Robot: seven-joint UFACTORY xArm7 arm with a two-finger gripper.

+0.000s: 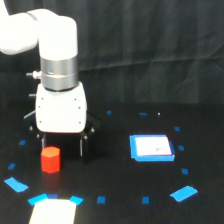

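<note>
My gripper (pixel 62 150), below the white arm housing, hangs at the left with its dark fingers apart. A red block (pixel 50 160) sits low at the left finger area, between or just in front of the fingers; I cannot tell exactly which. Nothing shows it held.
A blue-rimmed card or box with a white top (pixel 152 146) lies on the black table to the right. Blue tape pieces mark the table around it. A pale square (pixel 52 213) is at the bottom left edge. The middle is clear.
</note>
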